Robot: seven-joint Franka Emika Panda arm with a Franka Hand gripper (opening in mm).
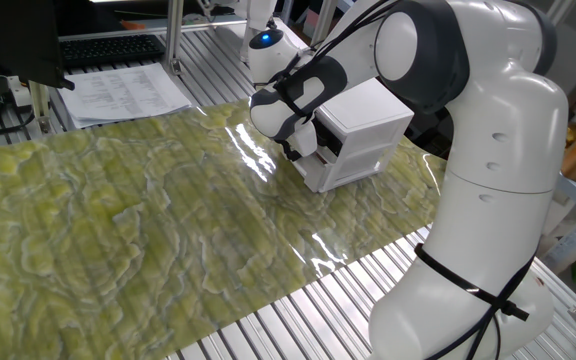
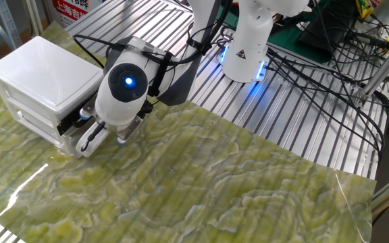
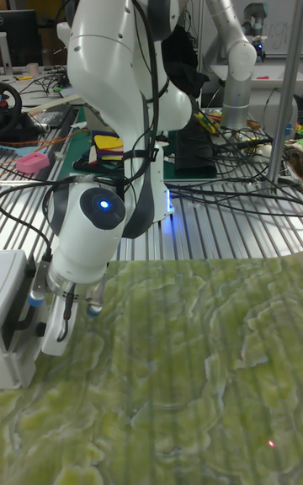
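Note:
A white drawer cabinet (image 2: 49, 77) stands on the green marbled sheet (image 2: 201, 182). Its lowest front part (image 1: 315, 182) juts out slightly below the top box. Right at the cabinet's front, pointing down, is my gripper (image 3: 66, 307). Its two blue-tipped fingers (image 3: 94, 309) show well apart, one on the cabinet side and one on the outer side, so it looks open. A white piece with a dark cable hangs before the fingers and hides part of the space between. Whether a finger touches the cabinet front cannot be told.
Most of the green sheet lies bare. Papers (image 1: 123, 95) and a keyboard (image 1: 111, 48) are at its far side. Loose black cables (image 2: 329, 108) run over the slatted metal table near the arm's base (image 2: 243, 64).

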